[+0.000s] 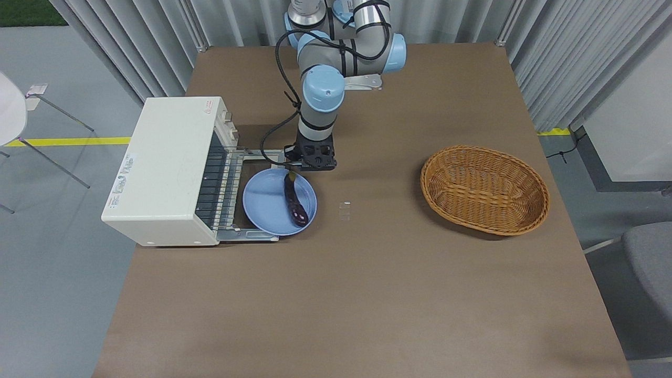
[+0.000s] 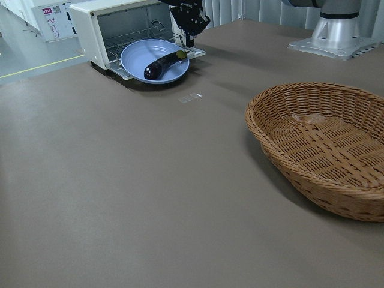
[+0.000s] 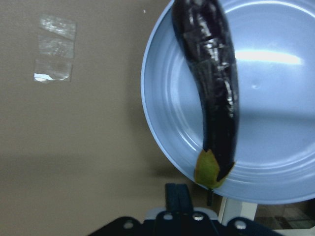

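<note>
A dark eggplant (image 1: 296,205) with a green stem end lies on a blue plate (image 1: 261,201). The plate rests on the open door and rack of the white toaster oven (image 1: 157,170), mostly outside it. My gripper is just past the plate's rim near the stem end; in the front view its black body (image 1: 312,154) is at the back edge of the plate. Its fingers look together in the wrist view, with nothing visible between them; whether they touch the plate is unclear.
A wicker basket (image 1: 485,189) stands on the right of the brown table (image 1: 378,296). The middle and front of the table are clear, apart from small clear tape pieces (image 1: 344,210) right of the plate.
</note>
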